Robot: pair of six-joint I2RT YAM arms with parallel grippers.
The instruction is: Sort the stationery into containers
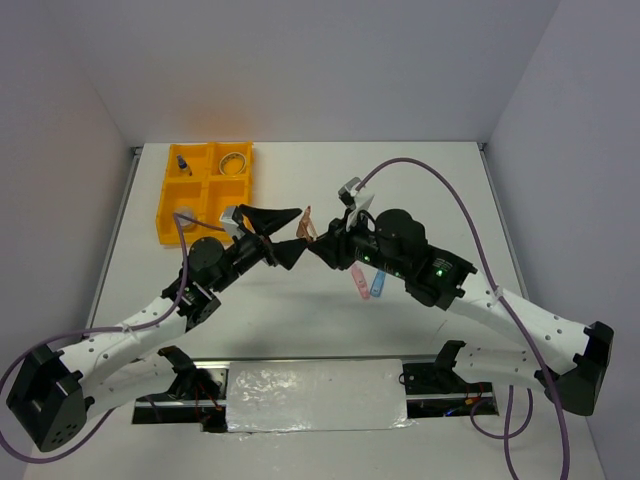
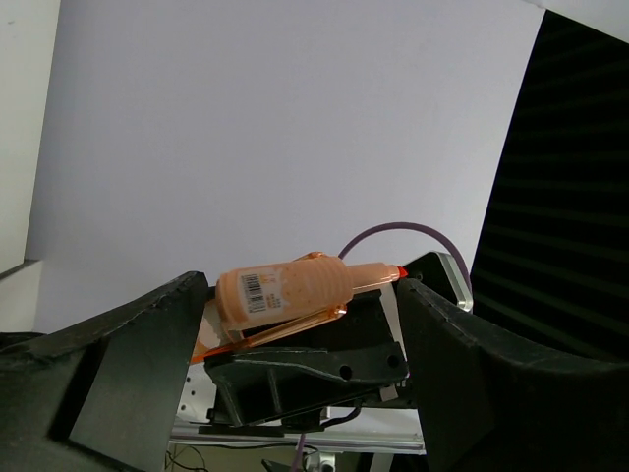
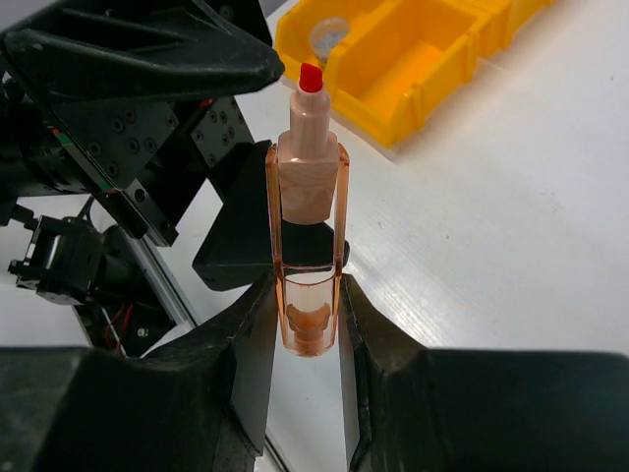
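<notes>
An orange marker (image 1: 307, 225) with a red tip is held up above the table by my right gripper (image 1: 322, 247), which is shut on its lower end. In the right wrist view, the marker (image 3: 308, 177) stands upright, with a clear orange frame around its body. My left gripper (image 1: 295, 238) is open, its fingers facing the marker from the left. The left wrist view has the marker (image 2: 285, 292) lying across between those fingers; firm contact cannot be made out. A pink pen (image 1: 361, 281) and a blue pen (image 1: 378, 284) lie on the table, partly under the right arm.
At the back left stands an orange divided tray (image 1: 208, 190). It holds a dark small bottle (image 1: 183, 165), a tape ring (image 1: 233, 163) and a pale round item (image 1: 185, 215). Both arms are close together over mid-table; the back right of the table is clear.
</notes>
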